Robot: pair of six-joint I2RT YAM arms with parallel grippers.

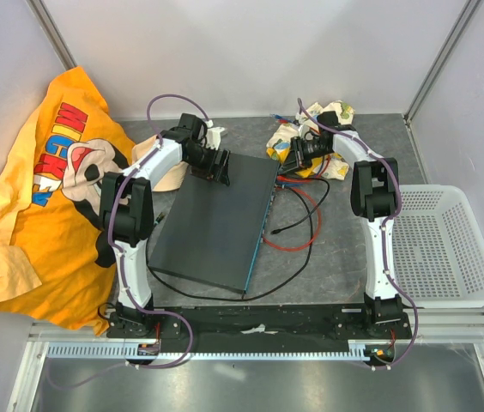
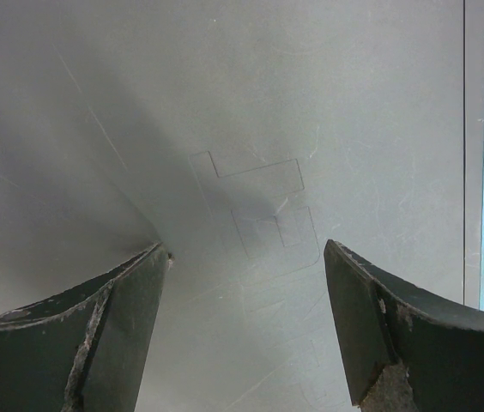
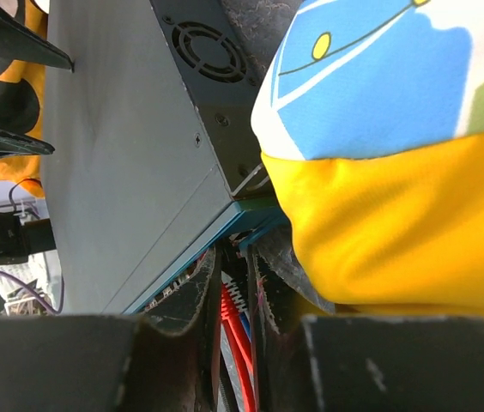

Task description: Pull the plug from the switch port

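The dark flat switch (image 1: 216, 227) lies on the floor, cables along its right edge. My left gripper (image 1: 218, 168) hovers over its top, open, with only the bare lid (image 2: 251, 120) between its fingers. At the switch's back right corner, my right gripper is at the port side, where red cables (image 3: 233, 339), black and blue ones run in. Its fingertips sit close together just under the edge, around or beside a dark plug; whether they hold it is unclear.
A yellow patterned cloth (image 3: 396, 215) crowds the right gripper. An orange cartoon cloth (image 1: 45, 215) covers the left side. A white basket (image 1: 444, 249) stands at the right. Some bare floor lies right of the switch.
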